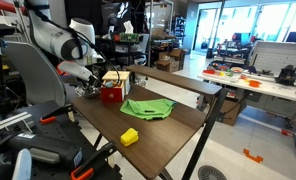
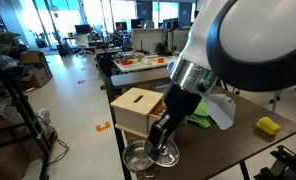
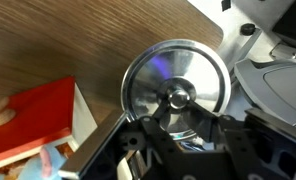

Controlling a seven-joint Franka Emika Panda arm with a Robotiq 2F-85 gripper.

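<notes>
In the wrist view a round silver lid (image 3: pixel 153 75) with a small knob (image 3: pixel 178 98) fills the middle, and my gripper is shut on that knob. From the second exterior side, the lid (image 2: pixel 166 153) hangs tilted under the gripper (image 2: pixel 160 138). Close beside it, to its left in that view, is a metal strainer or pot (image 2: pixel 137 155) at the table's edge. Whether the two touch, I cannot tell. In the first exterior view both are small and partly blocked by the arm.
A red box (image 1: pixel 112 94) with a pale top stands close by, its wooden-knobbed drawer (image 3: pixel 28 122) showing in the wrist view. Green cloth (image 1: pixel 148 107) and a yellow block (image 1: pixel 130 136) lie farther along the brown table (image 1: pixel 168 145). Bare tabletop surrounds the block.
</notes>
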